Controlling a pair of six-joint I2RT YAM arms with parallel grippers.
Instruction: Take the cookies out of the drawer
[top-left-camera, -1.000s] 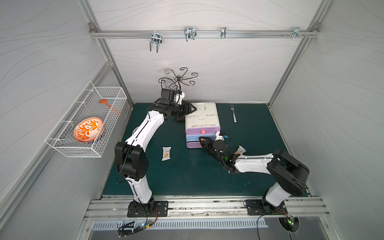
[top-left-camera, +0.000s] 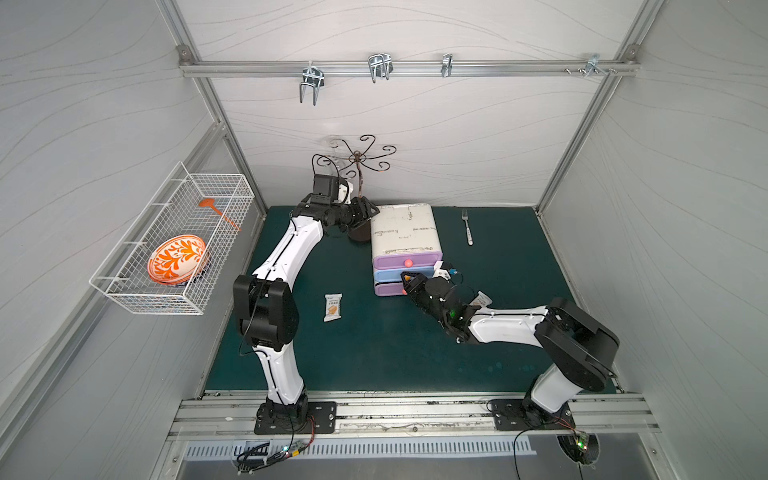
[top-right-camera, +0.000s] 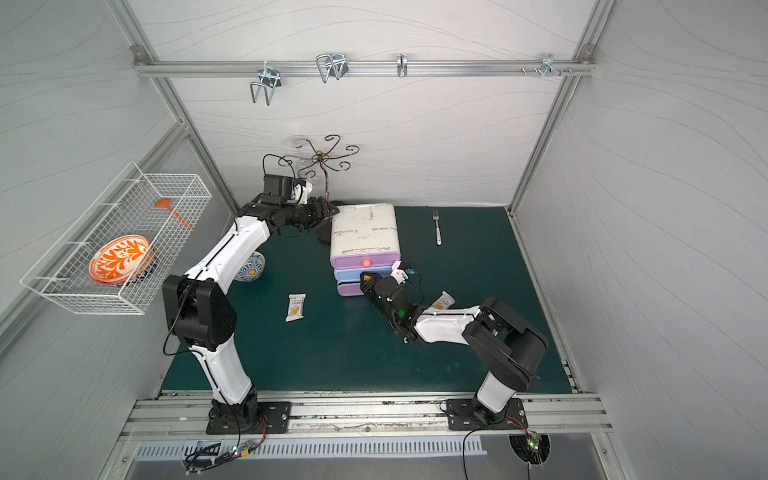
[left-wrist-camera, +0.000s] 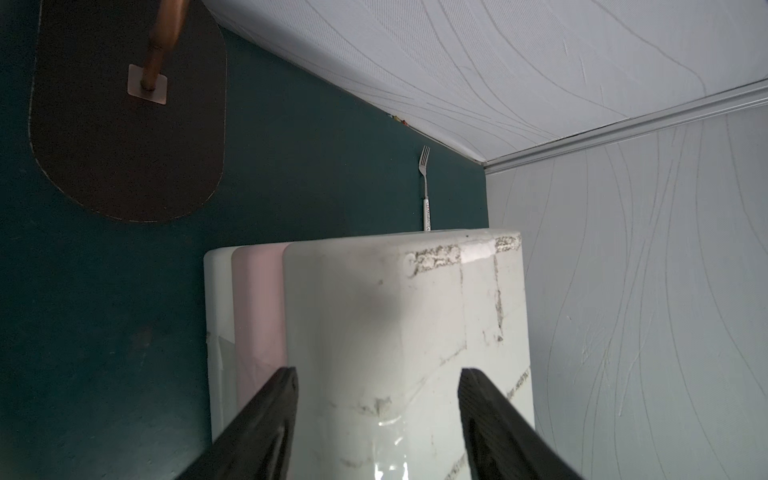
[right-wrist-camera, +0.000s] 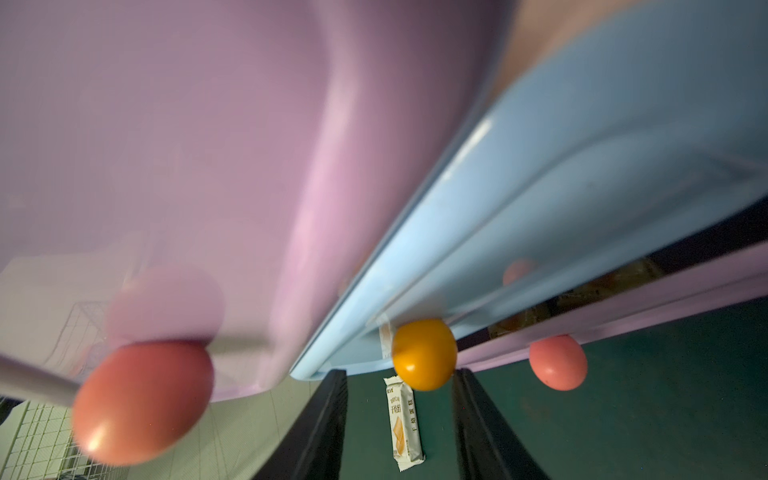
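Observation:
A cream drawer cabinet (top-left-camera: 405, 228) stands at the table's back middle, with a purple top drawer, a blue middle drawer (right-wrist-camera: 496, 216) with an orange knob (right-wrist-camera: 425, 354), and a purple bottom drawer (right-wrist-camera: 680, 300). The bottom drawer is slightly out, and dim wrapped packets (right-wrist-camera: 612, 285) show inside it. My right gripper is open at the cabinet's front, its fingertips close to the orange knob, not visibly closed on it. My left gripper is open by the cabinet's left top edge, nothing gripped. One wrapped cookie (top-left-camera: 333, 307) lies on the table left of the cabinet.
Another packet (top-right-camera: 442, 301) lies near the right forearm. A dark metal stand (top-left-camera: 360, 228) is close behind the left gripper. A fork (top-left-camera: 467, 228) lies at back right; a wire basket (top-left-camera: 148, 302) hangs on the left wall. The front middle table is clear.
My left gripper has moved left, away from the cabinet top. The cabinet has shifted very slightly right. My right arm has barely moved.

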